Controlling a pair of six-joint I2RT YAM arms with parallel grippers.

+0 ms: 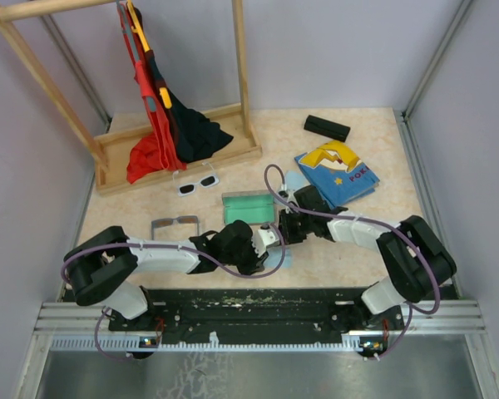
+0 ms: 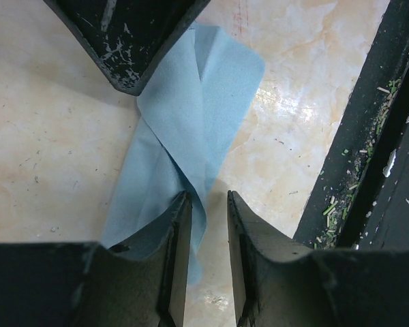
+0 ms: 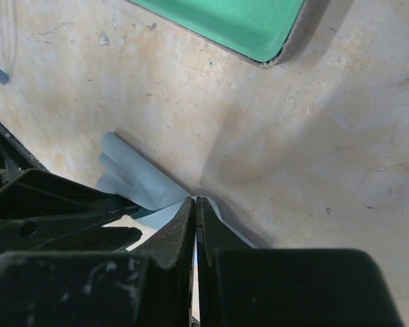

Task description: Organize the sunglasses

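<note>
A pale blue cloth (image 2: 180,119), folded over itself, lies on the tabletop near its front edge. Over one end of it, my left gripper is part open; a cloth edge and bare table show in the gap. My right gripper is shut above the cloth's other part, with nothing visible between its fingers. From above, both grippers meet close together and cover much of the cloth (image 1: 279,259). White-framed sunglasses (image 1: 198,184) rest at the back left. Behind my grippers sits an open green-lined case (image 1: 248,209).
A brown and grey open item (image 1: 175,222) lies behind the left arm. Further back are a wooden rack (image 1: 248,141) with hanging clothes, a black case (image 1: 327,127) and a blue and yellow Pokémon-style bag (image 1: 339,170). Table at the right edge is clear.
</note>
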